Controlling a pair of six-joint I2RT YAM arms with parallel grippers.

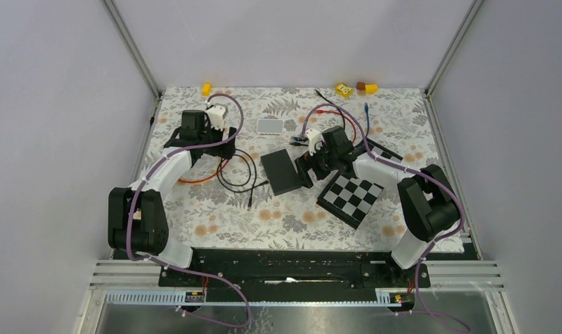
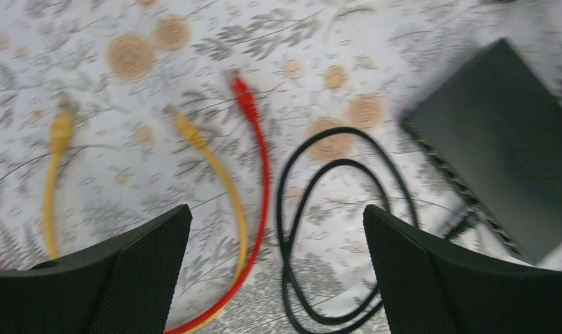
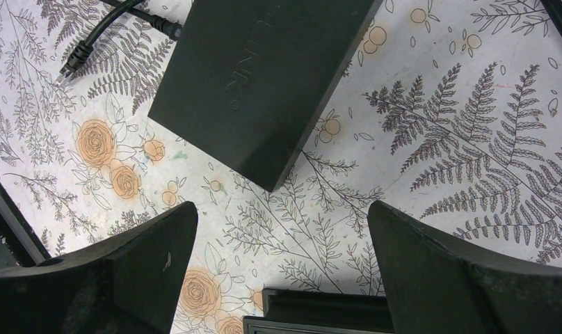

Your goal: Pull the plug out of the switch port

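Observation:
The black switch (image 1: 280,172) lies mid-table; in the right wrist view its body (image 3: 257,83) has a cable plug (image 3: 163,26) at its left edge, and another loose plug (image 3: 73,61) lies on the table farther out. In the left wrist view the switch (image 2: 494,153) is blurred, with black cable loops (image 2: 288,236) beside it. My left gripper (image 1: 225,140) is above the cables left of the switch, fingers open and empty. My right gripper (image 1: 306,169) is over the switch's right side, also open with nothing between its fingers.
A chequered board (image 1: 348,198) lies right of the switch. A small pale panel (image 1: 270,126) is behind it. Red, yellow and blue cables are spread about, and yellow blocks (image 1: 206,89) sit along the back edge. The front middle of the table is clear.

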